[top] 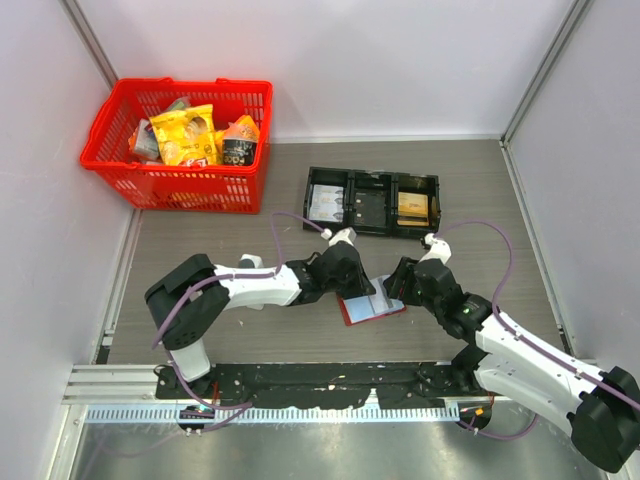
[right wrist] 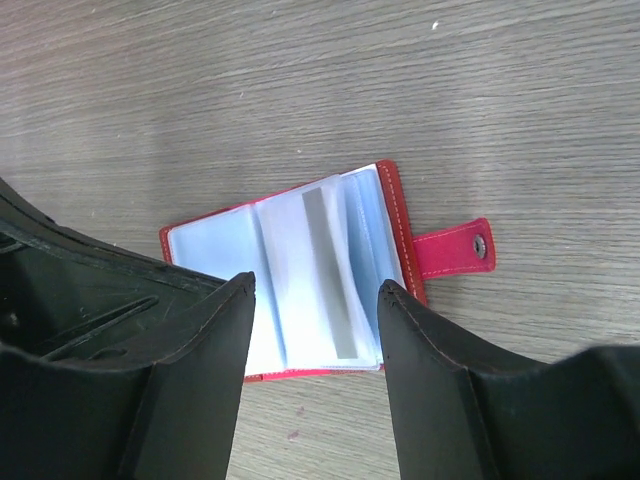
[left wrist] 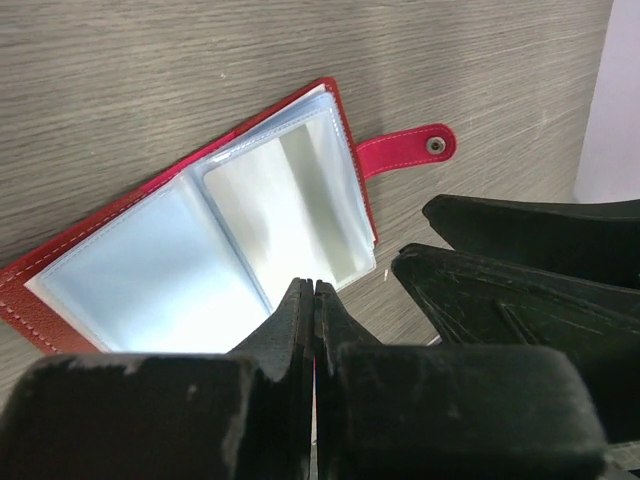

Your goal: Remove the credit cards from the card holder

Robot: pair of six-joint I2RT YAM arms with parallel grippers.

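The open card holder [top: 365,308] with red cover lies on the table between both arms. In the left wrist view its clear sleeves [left wrist: 150,265] show, a white card [left wrist: 260,205] in one, and a red snap strap [left wrist: 400,150] sticks out. My left gripper is shut over it, nothing visible between its fingers. My right gripper stands open above the white card in the holder [right wrist: 300,250], the strap [right wrist: 450,250] to the right in that view.
A black three-compartment tray [top: 370,172] with white and yellow items is behind the holder. A red basket [top: 130,175] of snack bags is at back left. A white object [top: 250,262] lies partly behind the left arm.
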